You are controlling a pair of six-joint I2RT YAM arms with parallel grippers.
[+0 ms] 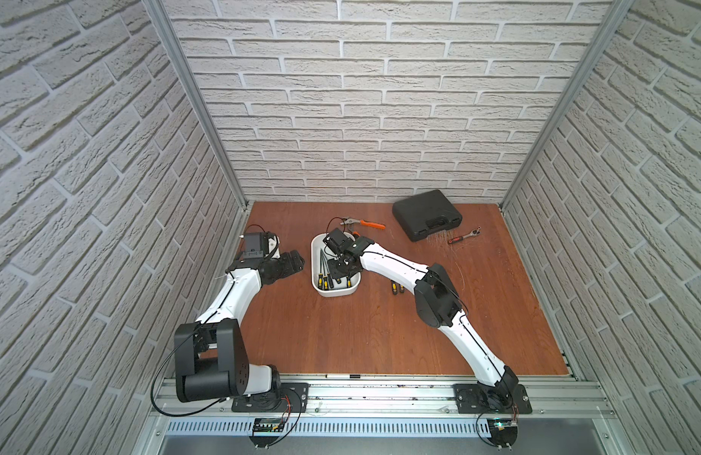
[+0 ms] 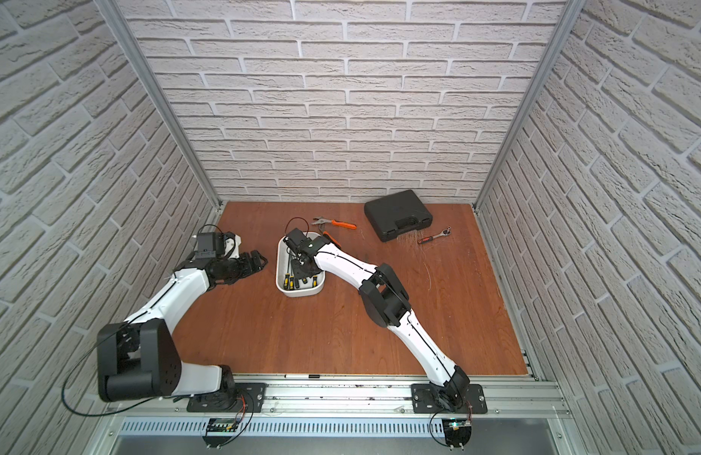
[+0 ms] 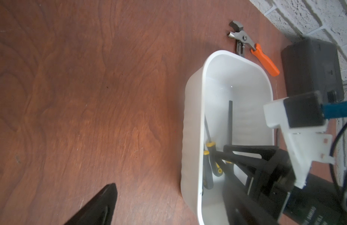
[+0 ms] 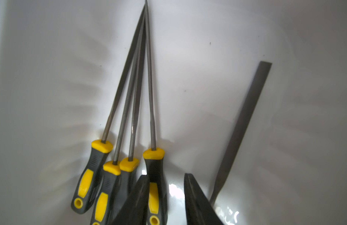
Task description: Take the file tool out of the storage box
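The white storage box (image 3: 193,135) stands at the centre left of the table, holding several files with yellow-and-black handles (image 4: 93,166), blades bunched together, and a separate flat file (image 4: 244,120) along the other side. My right gripper is down over the box; its open fingertips are at the handle of the rightmost file in the bunch, holding nothing. My left gripper (image 1: 292,261) is open to the left of the box, clear of it.
Orange-handled pliers (image 1: 369,224) lie behind the box, a black case (image 1: 426,214) at the back right with a ratchet (image 1: 462,235) beside it. Two small yellow-and-black pieces (image 1: 396,286) lie right of the box. The front of the table is clear.
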